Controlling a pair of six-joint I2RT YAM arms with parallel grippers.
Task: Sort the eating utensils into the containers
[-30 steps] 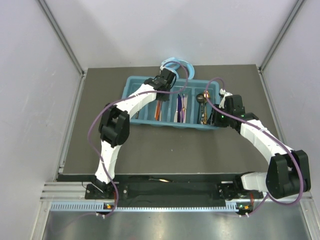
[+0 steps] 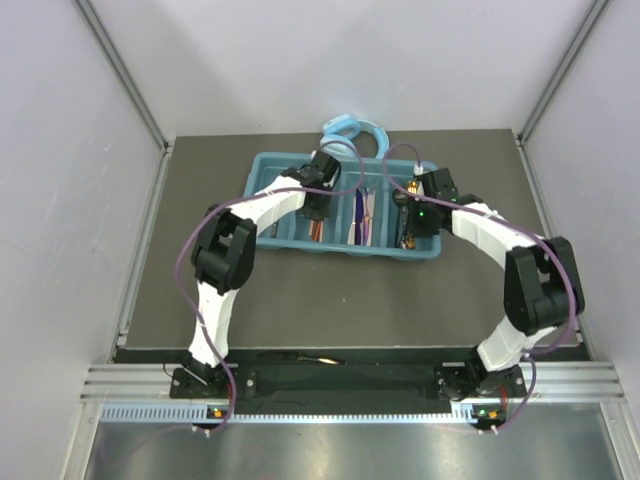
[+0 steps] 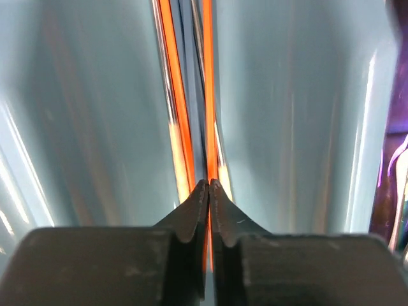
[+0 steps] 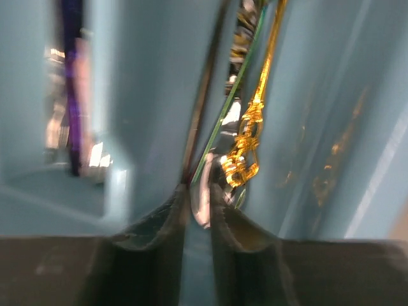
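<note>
A blue divided tray (image 2: 300, 247) holds utensils. Orange, grey and metal-tipped chopsticks (image 3: 182, 127) lie in one compartment, with my left gripper over them, its fingertips close together at an orange one; whether it grips is unclear. A middle compartment holds purple and pale knives (image 2: 360, 216). In the right compartment lie dark spoons, a green-edged utensil and an ornate gold utensil (image 4: 252, 118). My right gripper is low over their lower ends, fingertips slightly apart around a blurred silver part; no firm hold shows.
Light-blue headphones (image 2: 372, 135) lie behind the tray. The grey table (image 2: 340, 300) is clear in front and at both sides. Walls border the table at the back and sides.
My right arm has moved left and inward, over the right compartment. My left gripper has shifted slightly down and left over the chopsticks.
</note>
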